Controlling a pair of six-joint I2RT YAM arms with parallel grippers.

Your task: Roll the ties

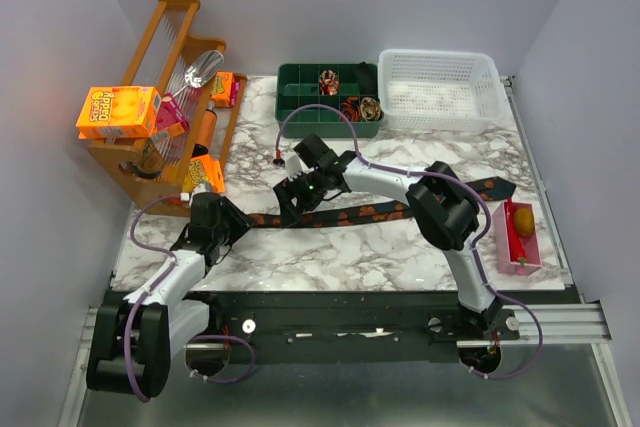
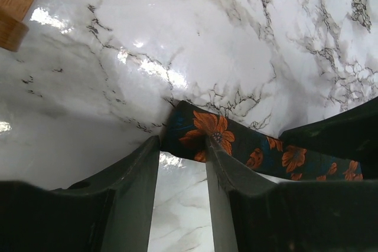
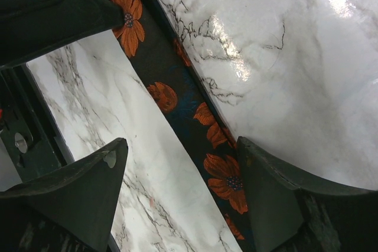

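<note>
A dark tie (image 1: pixel 355 215) with orange flowers lies stretched across the marble table. My left gripper (image 1: pixel 238 227) is at the tie's left end; in the left wrist view its fingertips (image 2: pixel 183 143) stand part open at that end, over the orange flower. My right gripper (image 1: pixel 295 207) is low over the tie a little further right; in the right wrist view its fingers are apart, the tie (image 3: pixel 177 110) running beneath the right finger. I see nothing held clear of the table.
A wooden shelf (image 1: pixel 170 67) with orange boxes stands at the left. A green divided box (image 1: pixel 300 87) with rolled ties and a white basket (image 1: pixel 440 87) stand at the back. A pink box (image 1: pixel 520 252) sits at the right. The front of the table is clear.
</note>
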